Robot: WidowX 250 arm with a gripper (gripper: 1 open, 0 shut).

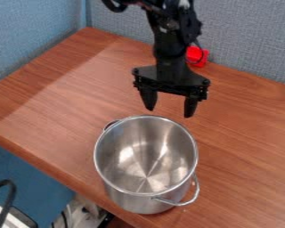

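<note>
My black gripper (169,104) hangs over the middle of the wooden table (61,89), open with nothing between its two fingers, just behind and above a steel pot (146,165). The pot stands upright at the front, with handles at its sides, and looks empty. A red object (198,55) is at the back by the wall, partly hidden behind my arm.
The left and right parts of the table are clear. The table's left front edge drops to a blue floor area with black cables (4,196). Padded grey-blue walls enclose the back and left.
</note>
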